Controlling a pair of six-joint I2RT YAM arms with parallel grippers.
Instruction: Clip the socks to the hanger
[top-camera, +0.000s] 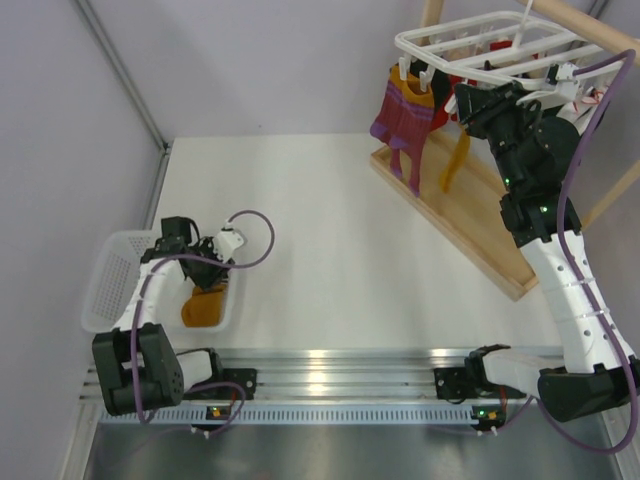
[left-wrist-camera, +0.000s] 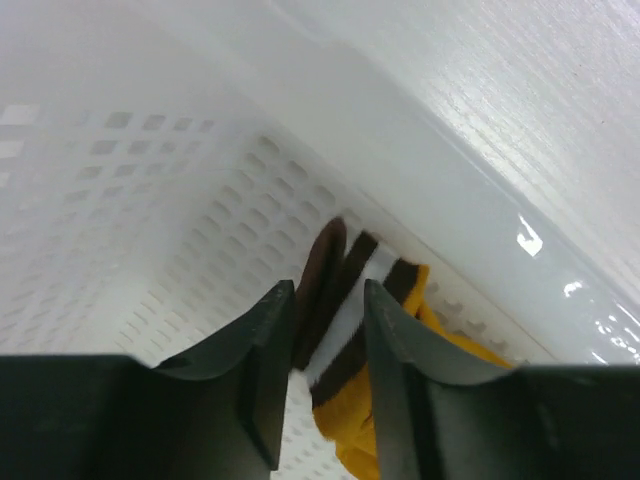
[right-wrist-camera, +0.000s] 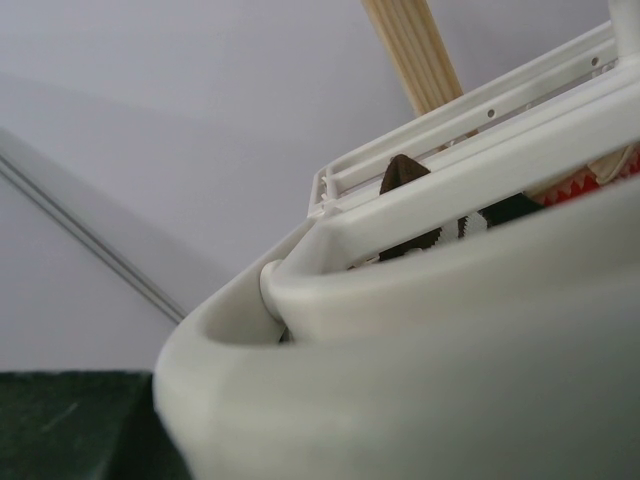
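My left gripper (top-camera: 205, 275) is low over the white basket (top-camera: 105, 300) on the left. In the left wrist view a striped yellow, black and white sock (left-wrist-camera: 340, 340) lies by the basket wall, between and beyond the part-open fingertips. My right gripper (top-camera: 470, 110) is up at the white hanger (top-camera: 430, 40), shut at its lower edge; the hanger's frame hides what it holds. A purple and yellow sock (top-camera: 400, 120) and other socks hang from the clips.
A wooden stand (top-camera: 440, 205) supports the hanger on the right. The middle of the white table (top-camera: 290, 240) is clear.
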